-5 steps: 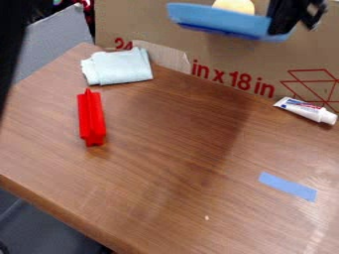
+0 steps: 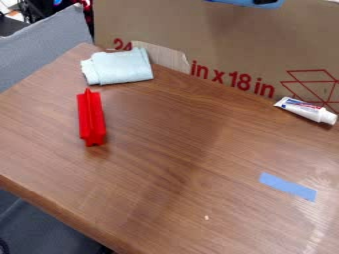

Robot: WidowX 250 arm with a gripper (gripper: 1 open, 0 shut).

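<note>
On the wooden table (image 2: 159, 169) lie a red oblong object (image 2: 91, 117) at the left, a folded pale cloth (image 2: 117, 67) at the back left and a white toothpaste tube (image 2: 306, 109) at the back right. A blue object (image 2: 249, 3) shows only as a sliver at the top edge, with something dark beside it. The gripper cannot be made out; it is mostly or wholly out of frame.
A cardboard box (image 2: 212, 40) walls the back of the table, and a grey padded surface (image 2: 40, 55) borders the left. The middle and front of the table are clear, apart from a blue tape strip (image 2: 287, 187).
The blue tray-like object and the dark gripper parts at its right have risen almost out of view. The pale yellow item on it is no longer visible. The table's objects are unchanged.
</note>
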